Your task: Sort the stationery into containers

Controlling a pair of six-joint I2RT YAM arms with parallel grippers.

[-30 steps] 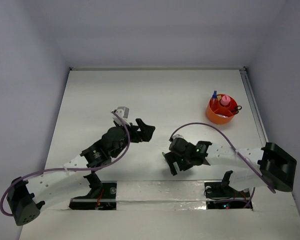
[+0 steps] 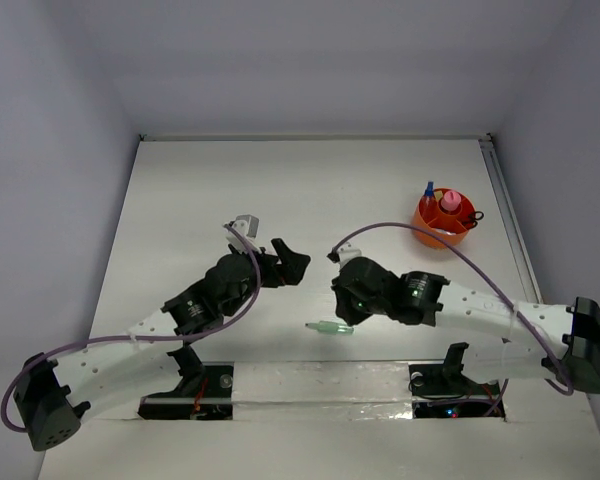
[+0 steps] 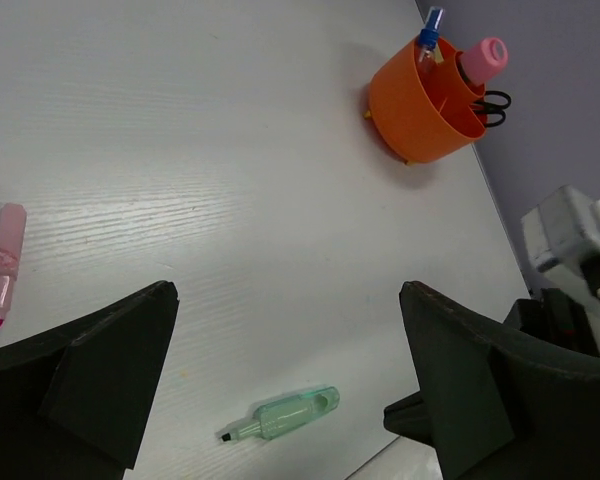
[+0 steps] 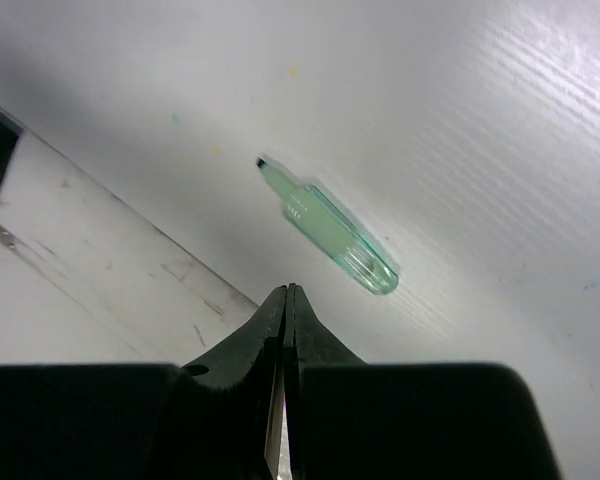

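A pale green marker [image 2: 330, 328] [image 3: 292, 413] [image 4: 326, 225] lies on the table near its front edge. A pink marker [image 3: 7, 260] lies at the left of the left wrist view. The orange divided container [image 2: 430, 225] [image 3: 410, 120] at the back right holds a blue-capped item, a pink item and scissors. My left gripper [image 2: 287, 262] is open and empty above the table. My right gripper is shut, its fingertips together above and beside the green marker; whether anything is between the fingers is hard to tell.
The middle and back of the white table [image 2: 280, 170] are otherwise clear. Grey walls enclose it at back and sides, and a rail [image 2: 505, 200] runs along the right edge.
My right arm has shifted outward and lifted from over the green marker, which now shows lying on the table. The left arm has moved only slightly.
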